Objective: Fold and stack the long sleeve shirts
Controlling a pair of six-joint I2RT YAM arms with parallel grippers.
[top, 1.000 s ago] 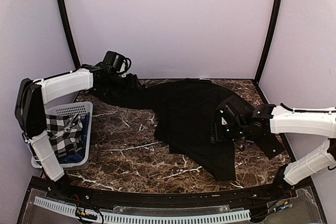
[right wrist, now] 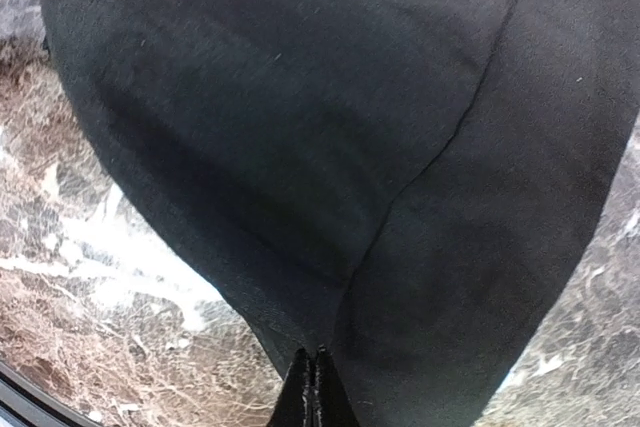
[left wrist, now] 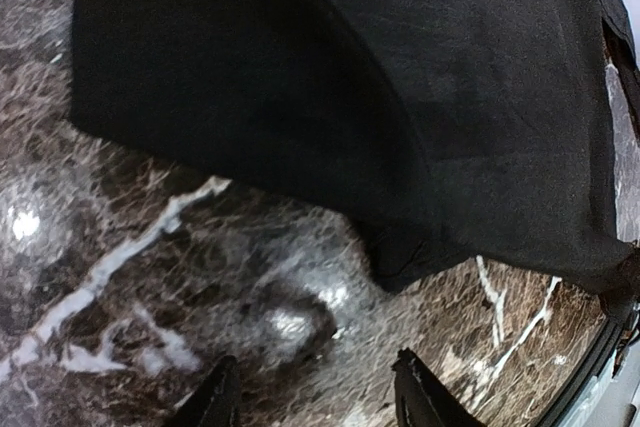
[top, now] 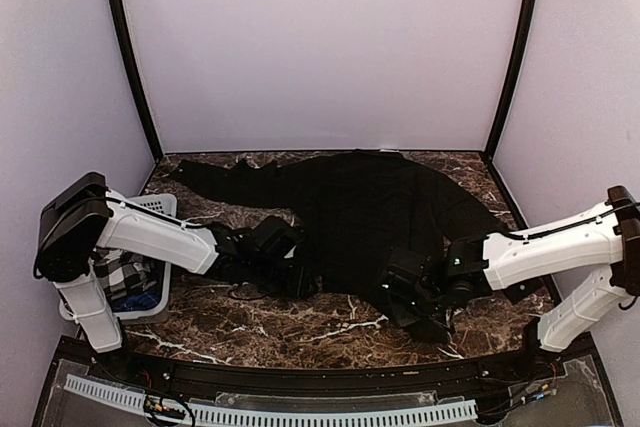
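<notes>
A black long sleeve shirt point(top: 370, 212) lies spread over the middle of the table, one sleeve point(top: 225, 182) stretched to the far left. Its lower edge slants towards the front right. In the left wrist view my left gripper is partly open over bare marble, just short of the shirt's edge point(left wrist: 400, 257), with nothing between its fingers. My right gripper is shut at the shirt's front lower part point(right wrist: 420, 347). A crease runs down to its fingertips; whether cloth is pinched between them I cannot tell.
At the left, a light grey basket point(top: 168, 277) holds a black-and-white checked cloth point(top: 120, 272) and something blue; my left arm passes over it. Bare marble point(top: 260, 332) lies at the front left. Walls stand at the back and sides.
From the far left sleeve, my left gripper has come forward and right to the shirt's lower left edge. My right gripper has moved forward and slightly left to the shirt's front part.
</notes>
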